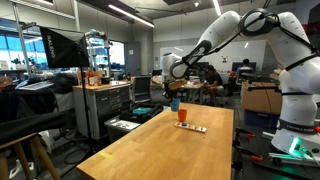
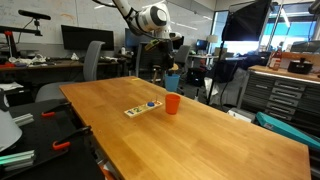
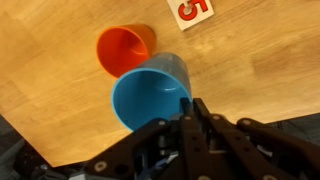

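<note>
My gripper is shut on the rim of a blue cup (image 3: 150, 98), whose open mouth faces the wrist camera. In exterior view 1 the blue cup (image 1: 175, 104) hangs above the table, close to the orange cup (image 1: 183, 114). Exterior view 2 has the blue cup (image 2: 173, 82) held higher than the orange cup (image 2: 172, 103), which stands upright on the table. The wrist view shows the orange cup (image 3: 122, 50) right beside the blue one, partly overlapped by it. Whether the cups touch I cannot tell.
A light strip with numbers (image 2: 143, 109) lies on the wooden table near the orange cup; its red 5 tile (image 3: 188, 10) shows in the wrist view. The near part of the table (image 1: 150, 155) is bare.
</note>
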